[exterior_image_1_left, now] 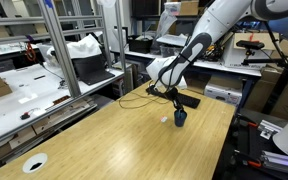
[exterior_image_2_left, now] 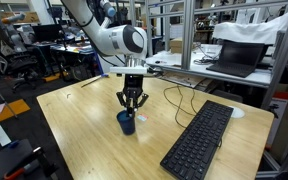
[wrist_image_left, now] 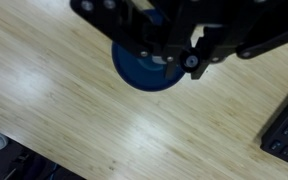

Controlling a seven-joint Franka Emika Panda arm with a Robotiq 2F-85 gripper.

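Note:
A dark blue cup (exterior_image_2_left: 126,123) is upright at the table, its open mouth facing up. My gripper (exterior_image_2_left: 135,106) points down at the cup's rim from above. From the wrist view, the dark fingers of the gripper lie across one side of the round blue cup (wrist_image_left: 144,75), close together at its rim. They look shut on the cup wall, though the exact contact is hidden by the fingers. In exterior view 1 the cup (exterior_image_1_left: 180,119) sits right under the gripper (exterior_image_1_left: 177,106).
A small white object (exterior_image_1_left: 165,121) lies on the table beside the cup. A black keyboard (exterior_image_2_left: 197,140) and a loose cable are nearby. A laptop (exterior_image_2_left: 238,56) stands farther back. The wooden table (exterior_image_1_left: 99,150) has wide free room.

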